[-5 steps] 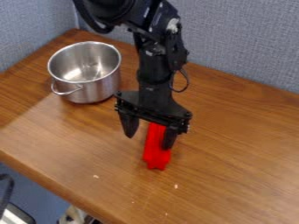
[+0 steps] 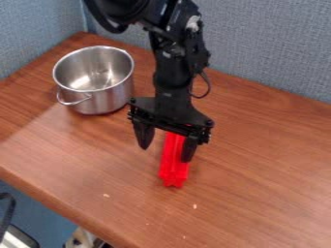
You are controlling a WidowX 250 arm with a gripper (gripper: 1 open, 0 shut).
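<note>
My gripper is lowered over a long red object lying lengthwise on the wooden table. The black fingers stand apart, one on each side of the red object's far part, which is partly hidden by the gripper. Whether they touch it cannot be told.
A steel pot with side handles stands at the back left. The right side of the table is clear. The table's edge runs along the lower left, and a grey-blue padded wall is behind the table.
</note>
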